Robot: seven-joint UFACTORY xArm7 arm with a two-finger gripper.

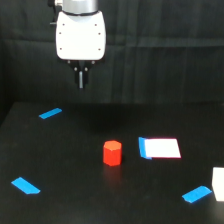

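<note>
A red block with an angular outline stands on the dark table, a little below the view's middle. High at the upper left, my gripper points down from its white housing. It hangs well above and behind the red block, not touching it. The fingers look small and dark against the black backdrop; whether they stand open or shut does not show clearly.
White paper with blue and red edges lies right of the block. Blue tape strips mark the table. A white item is cut off at the right edge. Bare table surrounds the block.
</note>
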